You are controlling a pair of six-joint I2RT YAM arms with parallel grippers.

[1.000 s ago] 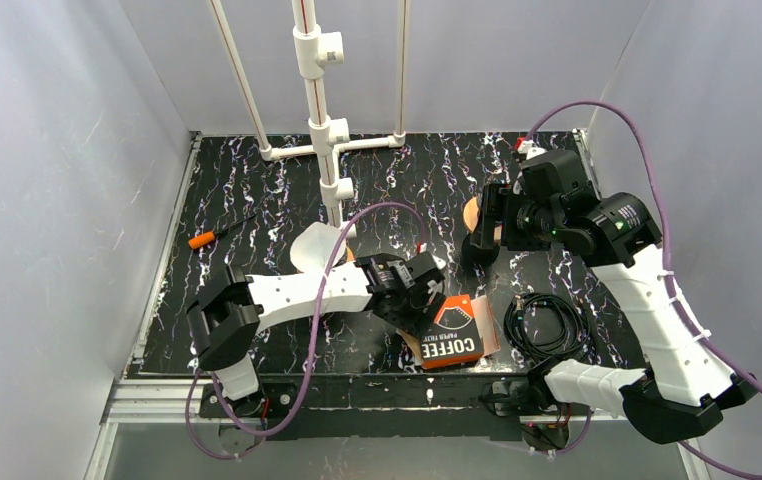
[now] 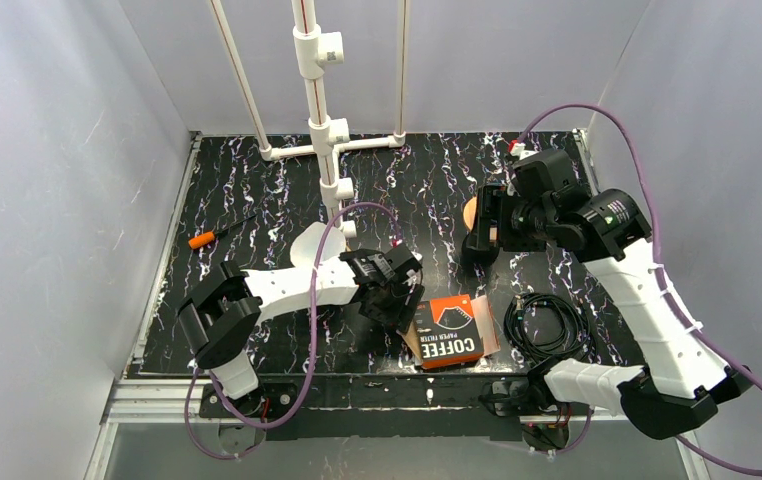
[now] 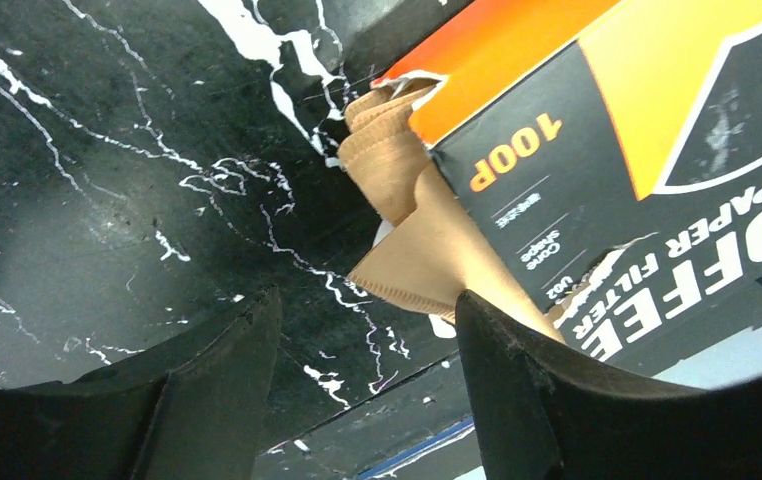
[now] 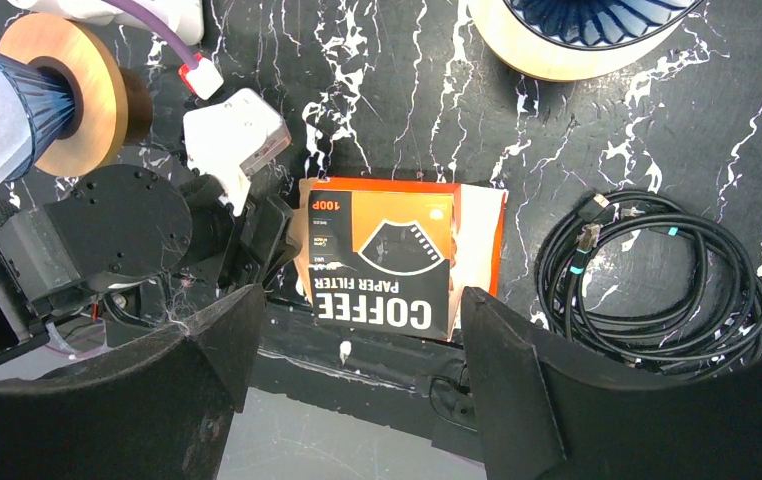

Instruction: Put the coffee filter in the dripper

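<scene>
The coffee filter box [image 2: 448,332], black and orange, lies flat at the front of the table. From its torn end brown paper filters [image 3: 447,250] stick out, one corner folded outward. My left gripper is open at that end, its right fingertip by the filter's edge and the left one over bare table; I see nothing gripped. A blue ribbed dripper [image 4: 602,15] on a wooden ring stands farther back, partly hidden by my right gripper [image 2: 490,220] in the top view. That gripper hangs high and open, empty. Another dripper [image 4: 55,105] at the left has white paper in it.
Right of the box lies a coiled black cable [image 2: 547,325]. An orange-handled screwdriver [image 2: 219,233] rests at the left. White pipes [image 2: 332,150] rise at the back centre. Bare marble table lies left of the box.
My left gripper has shifted left, from over the box's left part to its torn end, uncovering more of the box. The right arm has barely moved.
</scene>
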